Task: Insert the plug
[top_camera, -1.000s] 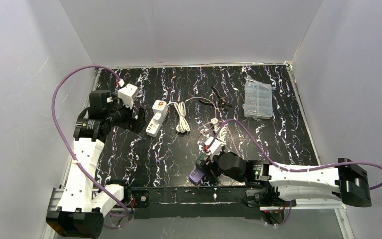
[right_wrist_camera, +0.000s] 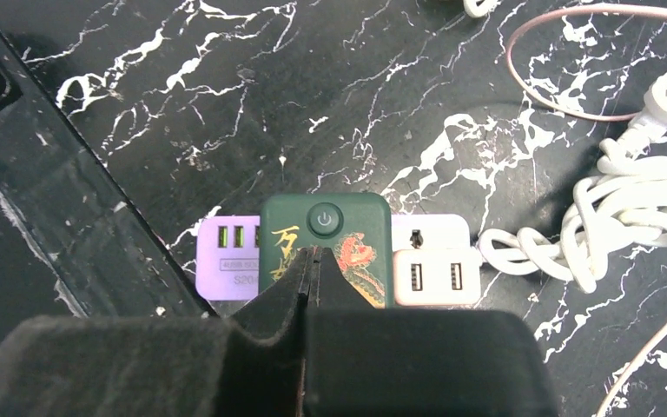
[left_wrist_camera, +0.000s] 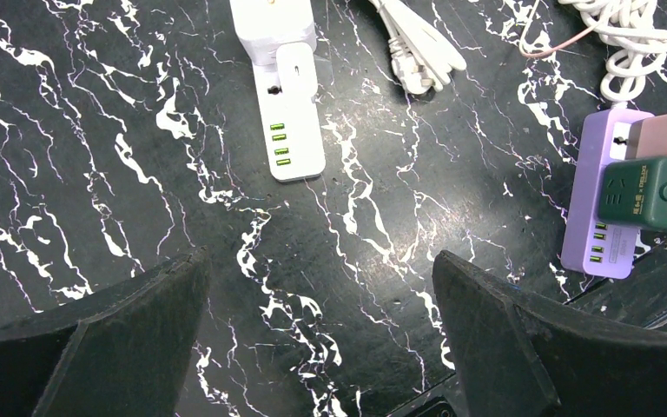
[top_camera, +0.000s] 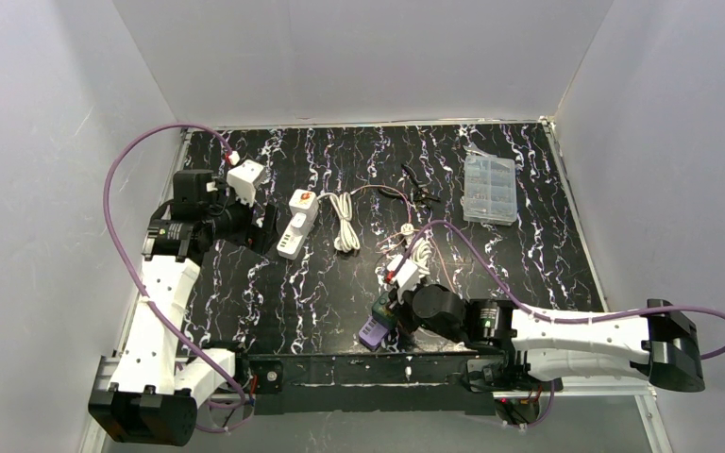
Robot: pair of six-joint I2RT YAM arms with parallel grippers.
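My left gripper stands open above the table at the left, empty. In the left wrist view a white power strip carries white adapters; a purple strip holds a pink charger and a green charger with a dragon design. In the right wrist view my shut right gripper is at the green charger, nothing visible between its fingers; whether it touches it I cannot tell.
Coiled white cables lie mid-table, one beside the purple strip. Black tools and a clear compartment box are at the back right. The table's front edge runs close to the purple strip.
The right arm shifted slightly over the last second. The left arm has barely moved.
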